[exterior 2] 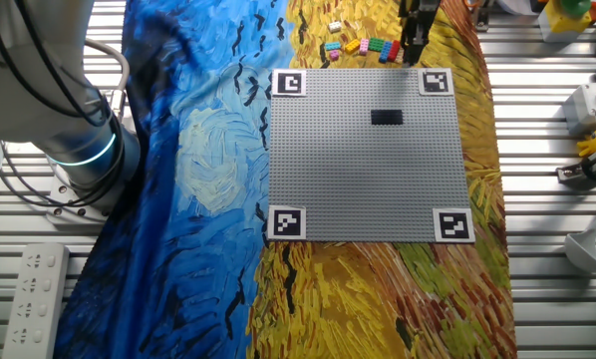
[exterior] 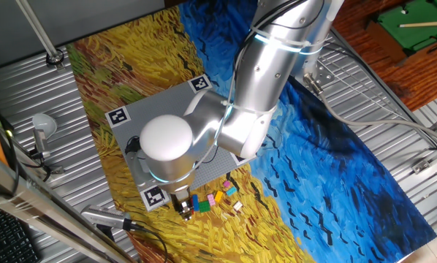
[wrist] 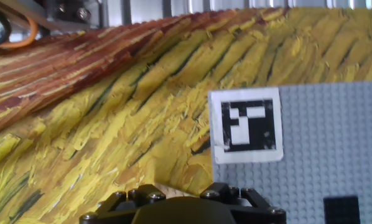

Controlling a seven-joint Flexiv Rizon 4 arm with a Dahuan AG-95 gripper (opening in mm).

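My gripper (exterior 2: 414, 48) hangs just past the far edge of the grey baseplate (exterior 2: 318, 160), by the end of a row of small toy bricks. In that row are a red brick (exterior 2: 394, 48), a blue brick (exterior 2: 385, 51), a green brick (exterior 2: 375, 44), a pink brick (exterior 2: 364, 47) and a yellow brick (exterior 2: 352, 46). A black brick (exterior 2: 386, 117) lies on the plate. Only the upper knuckles of the gripper show at the bottom of the wrist view; its fingertips are hidden there. Whether the fingers are open or shut cannot be made out.
Marker tags sit at the plate's corners, one of them a marker tag (wrist: 247, 124) close by in the wrist view. A silver device with a cable (exterior: 105, 218) lies left of the gripper. Most of the plate is bare.
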